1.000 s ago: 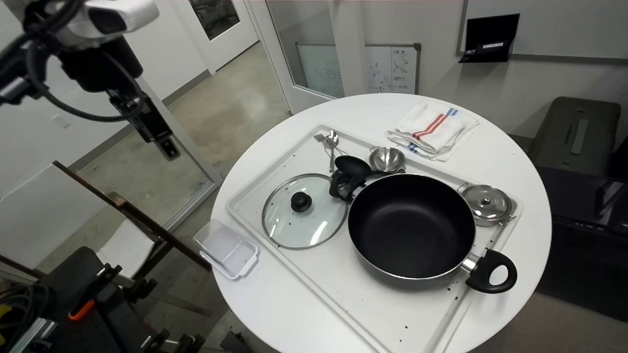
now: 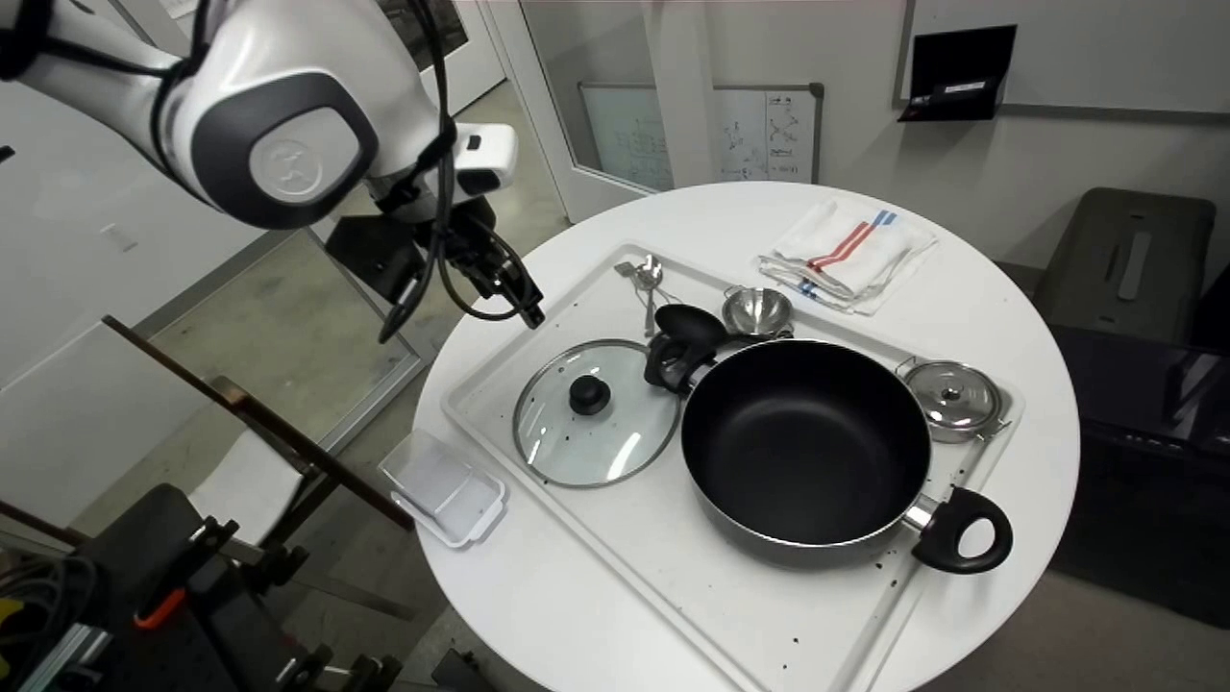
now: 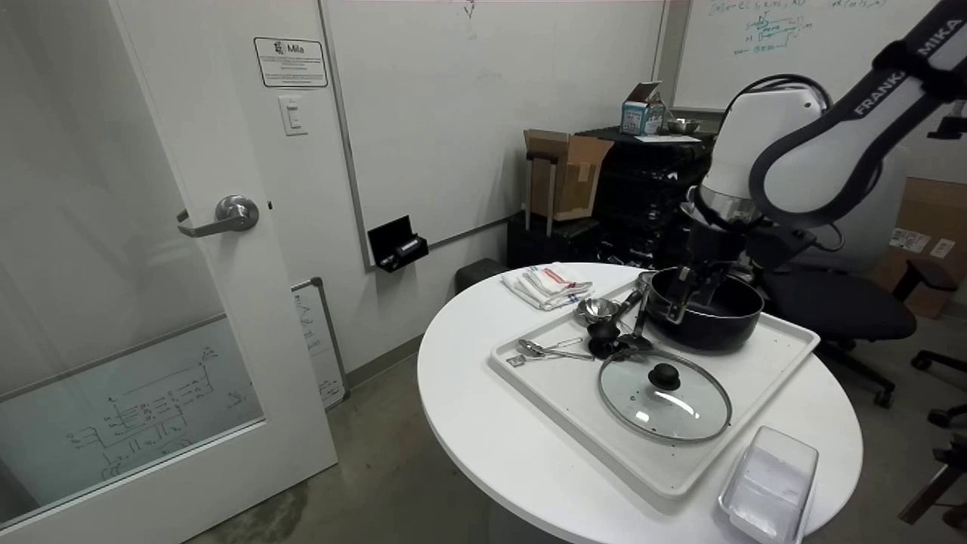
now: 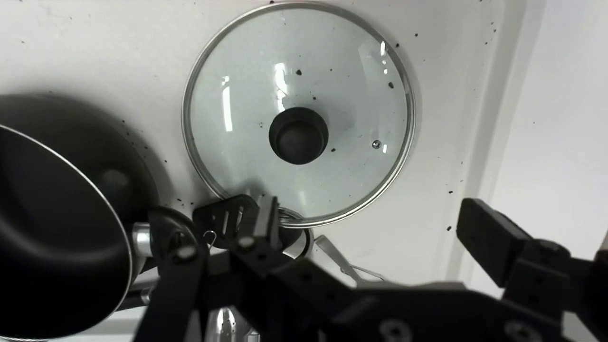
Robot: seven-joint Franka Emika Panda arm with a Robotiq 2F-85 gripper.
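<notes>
My gripper is open, its fingers wide apart with nothing between them. In exterior view 1, the gripper point(image 2: 463, 313) hangs above the table's far left side. The clear glass lid point(image 2: 553, 429) with a black knob point(image 4: 299, 136) lies flat on the white tray point(image 4: 444, 108). From the wrist, the knob shows ahead of the fingers, apart from them. A big black pan point(image 2: 807, 450) stands beside the lid, empty, with one black handle point(image 2: 966, 532) pointing towards the tray's near right side.
Black utensils point(image 3: 605, 337), a small steel colander point(image 2: 757, 311), a spoon point(image 2: 649, 275) and a small lidded steel pot point(image 2: 952, 398) share the tray. A folded towel point(image 2: 848, 248) and a clear plastic container point(image 2: 452, 507) sit outside it. The tray's near part is mostly clear.
The arm has moved right, bringing my gripper from off the table's left side to over the tray's edge. The lid, pan and other items have stayed put.
</notes>
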